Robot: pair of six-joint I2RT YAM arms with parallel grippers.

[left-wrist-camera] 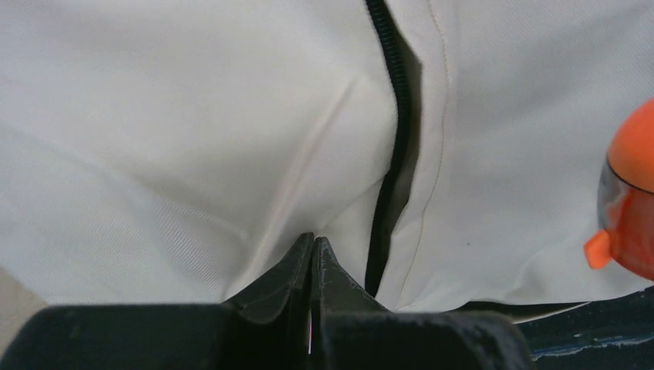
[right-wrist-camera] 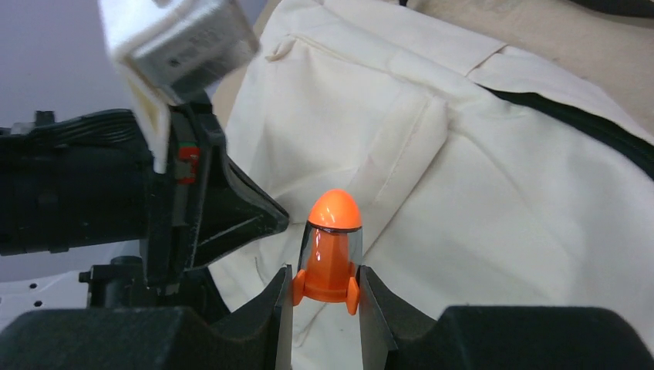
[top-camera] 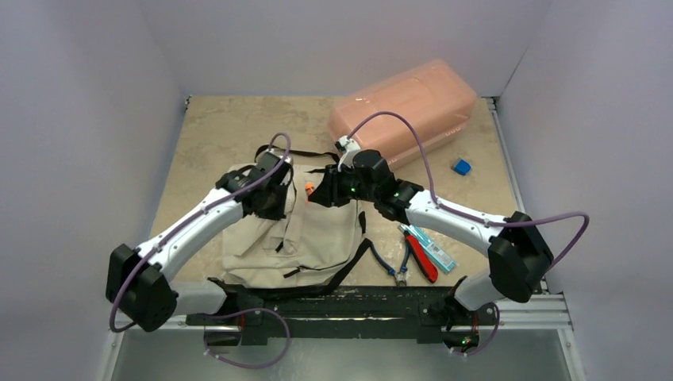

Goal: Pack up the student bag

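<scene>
The cream bag lies flat on the table with black trim and straps. Its dark-edged zip opening shows as a narrow gap in the left wrist view. My left gripper is shut with its tips at the fabric beside that opening; whether a thin fold sits between them is hard to see. To its right, my right gripper is shut on a small clear and orange bottle with a rounded orange cap. The bottle is held above the bag, its cap pointing away from the fingers.
Right of the bag lie pliers, a red and black tool and a light-blue packet. A blue cube sits farther back, near a large pinkish box. The back left table is clear.
</scene>
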